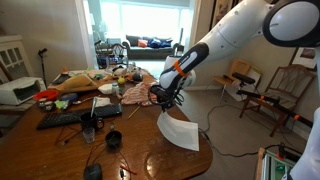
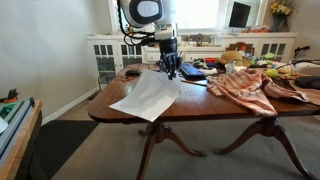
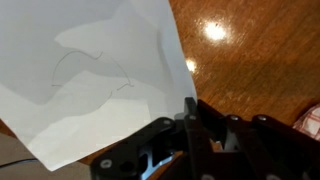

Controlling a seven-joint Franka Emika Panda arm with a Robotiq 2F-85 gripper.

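A white sheet of paper hangs by one corner from my gripper, which is shut on it. In exterior view 2, the paper slopes down from the gripper at the table's near edge. Seen from the wrist, the paper spreads over the left of the view with a faint curved drawn line, and its corner reaches the dark fingers. Whether the paper's lower edge touches the table cannot be made out.
On the wooden table stand a dark cup, a mug and a keyboard. A red-and-white cloth and several toys lie farther along. Bare tabletop surrounds the paper's left side.
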